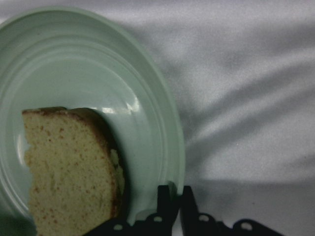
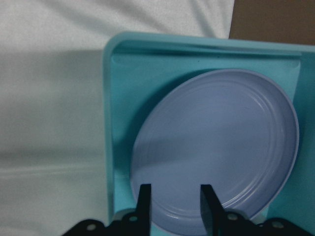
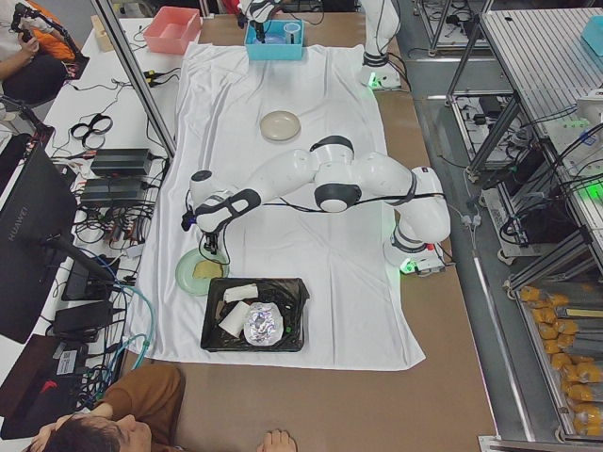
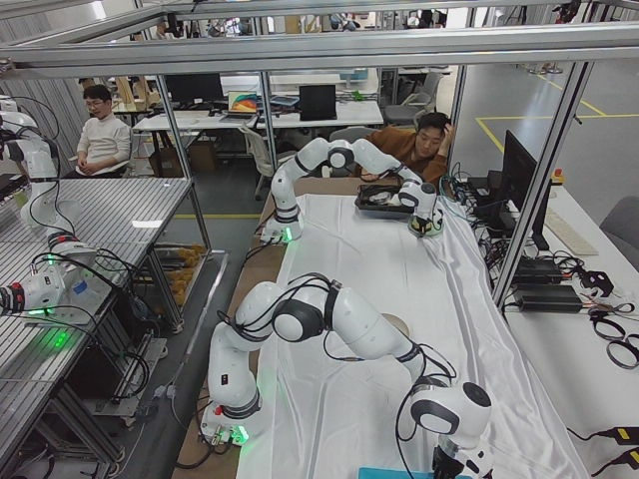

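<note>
A slice of yellow bread (image 1: 74, 167) lies on a pale green plate (image 1: 125, 69), also seen in the left camera view (image 3: 188, 282). My left gripper is low at the plate's rim beside the bread, fingers close together; whether they grip the rim is unclear. My right gripper is open and empty above a lavender plate (image 2: 216, 132) inside a turquoise bin (image 2: 118, 44).
A black tray (image 3: 298, 315) with white items and a foil bundle sits beside the green plate. A beige plate (image 3: 280, 125) lies mid-table on the white cloth. Much of the cloth's middle is clear.
</note>
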